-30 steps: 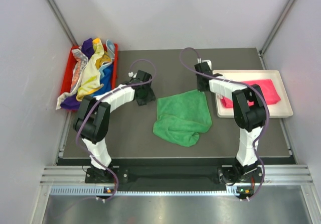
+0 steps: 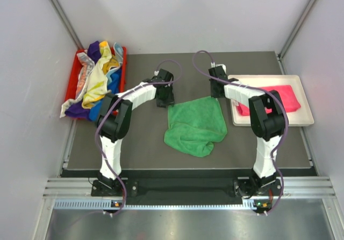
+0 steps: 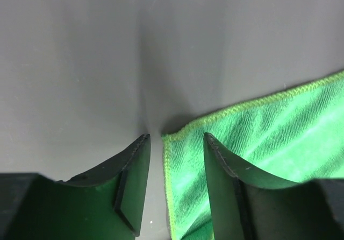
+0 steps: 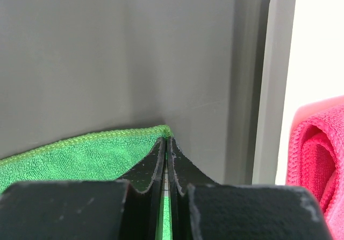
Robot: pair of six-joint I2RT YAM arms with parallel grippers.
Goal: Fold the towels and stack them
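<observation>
A green towel [image 2: 194, 125] lies on the grey table, spread at its back edge and rumpled toward the front. My left gripper stands open at the towel's back-left corner, the corner lying between its fingertips. At the back-right corner my right gripper is shut on the hemmed corner, which sits at its fingertips. A folded pink towel [image 2: 274, 97] lies in the white tray [image 2: 301, 119] on the right.
A red basket [image 2: 73, 77] heaped with mixed towels stands at the back left. The table is bare behind the green towel and in front of it.
My left arm has swung right to the green towel's back-left corner. The right arm and the towel look unchanged.
</observation>
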